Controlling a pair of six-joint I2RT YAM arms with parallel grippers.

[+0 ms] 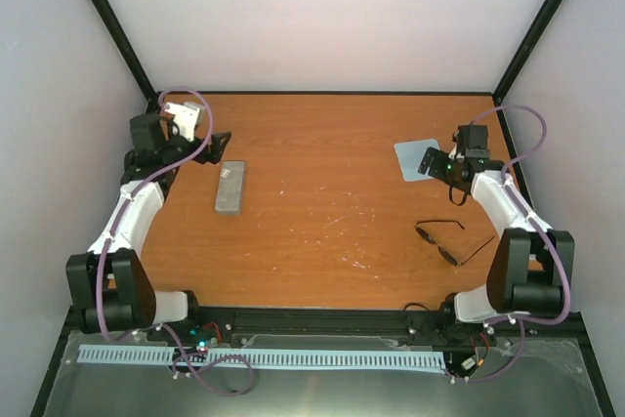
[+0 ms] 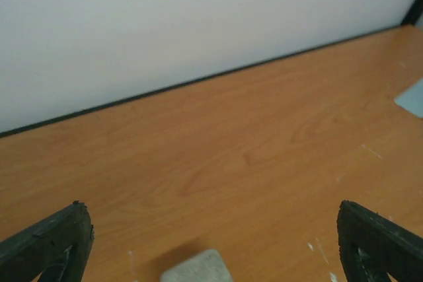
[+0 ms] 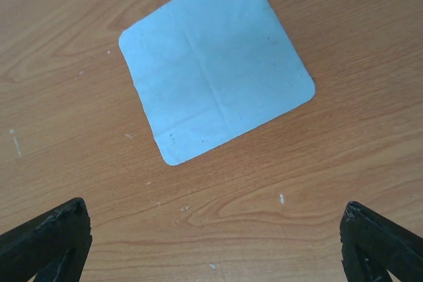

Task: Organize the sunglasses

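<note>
Dark sunglasses (image 1: 447,255) lie with temples spread on the front right of the wooden table. A light blue square cloth (image 1: 410,158) lies flat behind them, also seen in the right wrist view (image 3: 215,70). A grey oblong case (image 1: 230,187) lies at the left, its end showing in the left wrist view (image 2: 198,270). My right gripper is open above the table beside the cloth, nothing between its fingers. My left gripper is open over the left side near the grey case, also empty.
The table's middle (image 1: 322,202) is bare apart from light scuffs. Pale walls and dark frame bars bound the back and sides. A small light object behind the left arm is too hidden to tell.
</note>
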